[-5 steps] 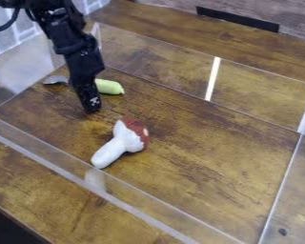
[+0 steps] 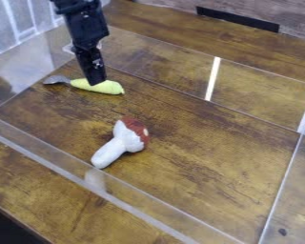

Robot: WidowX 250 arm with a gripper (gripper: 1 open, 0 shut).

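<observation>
My black gripper (image 2: pixel 94 74) points down at the upper left, its tip just above a pale yellow-green handled object (image 2: pixel 104 87) with a dark grey end at its left, lying on the wooden floor of the clear-walled enclosure. It looks shut, with nothing visible between its fingers. A white mushroom-shaped object (image 2: pixel 117 143) with a red and white head lies nearer, at the lower middle, apart from the gripper.
Clear walls (image 2: pixel 290 191) border the wooden area on several sides. A white strip (image 2: pixel 213 79) stands out near the back. The middle and right of the enclosed floor are otherwise bare.
My gripper has risen and moved back, uncovering more of the floor and the yellow-green object. The two objects on the floor have not visibly moved.
</observation>
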